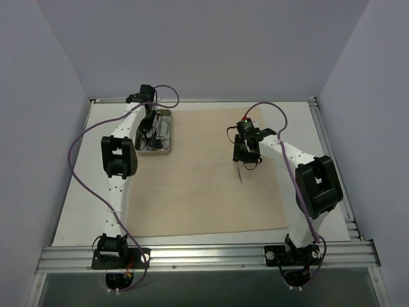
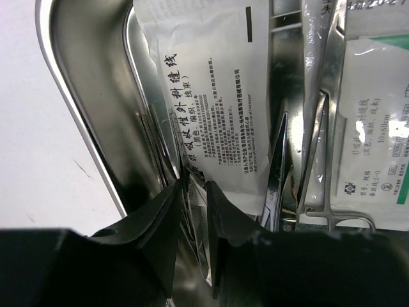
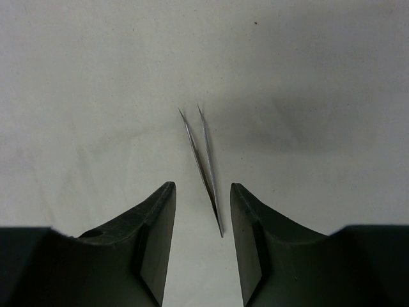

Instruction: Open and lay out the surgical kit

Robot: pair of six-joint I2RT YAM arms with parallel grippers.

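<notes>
The steel tray [image 1: 160,151] at upper left holds white suture packets [image 2: 211,102], scissors or clamps [image 2: 326,128] and other metal instruments. My left gripper is down inside its left part, fingertips close together over thin metal instruments beside a packet; whether anything is between them is unclear. On the beige mat lie metal tweezers [image 3: 209,173], points away from the gripper in the right wrist view. My right gripper is part open above their near end, fingertips on either side of it in that view, not visibly touching.
The beige mat [image 1: 192,198] is bare across its middle and front. White table [image 1: 83,198] borders it, with grey walls around.
</notes>
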